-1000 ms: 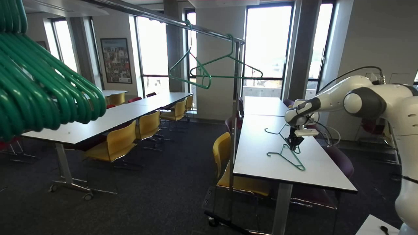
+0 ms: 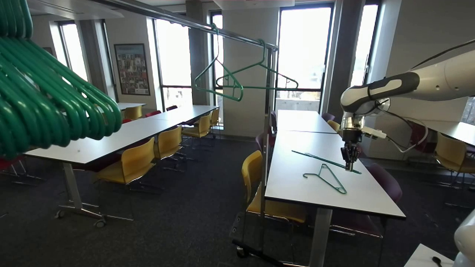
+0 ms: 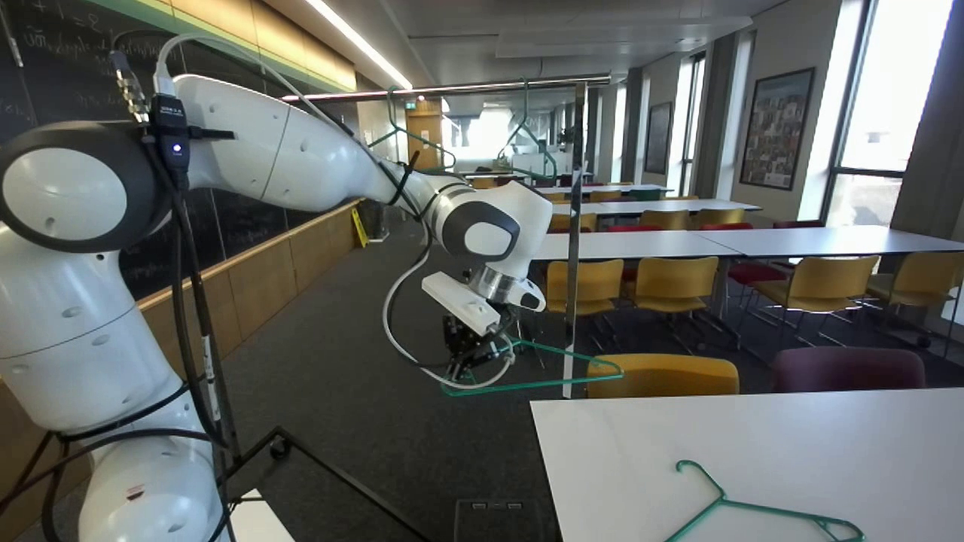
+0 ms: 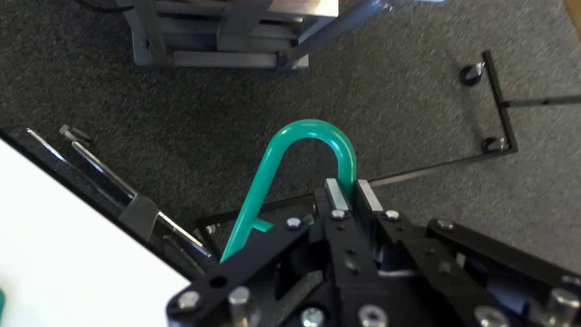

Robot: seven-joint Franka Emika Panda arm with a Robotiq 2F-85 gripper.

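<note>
My gripper is shut on a green hanger (image 4: 265,173), its fingers pinching the tubing beside a rounded end. In exterior view 2 the held hanger (image 3: 548,385) lies nearly flat in the air, off the table's left edge, with the gripper (image 3: 462,366) at its near-left side. Exterior view 1 shows the same hanger (image 2: 321,158) almost edge-on, reaching left from the gripper (image 2: 349,169). A second green hanger (image 2: 331,178) rests on the white table (image 2: 294,190). The held hanger's hook cannot be made out clearly.
A metal rack rail (image 2: 178,18) carries two spaced hangers (image 2: 258,87) near its end and a dense bunch of green hangers (image 2: 49,98) at the left. The rack's upright post (image 2: 267,111) stands by the table's left side. Yellow chairs (image 2: 252,169) flank the table.
The gripper has risen off the table and moved right in exterior view 1, carrying a hanger that lay there. That hanger has turned nearly edge-on. The other table hanger has stayed put.
</note>
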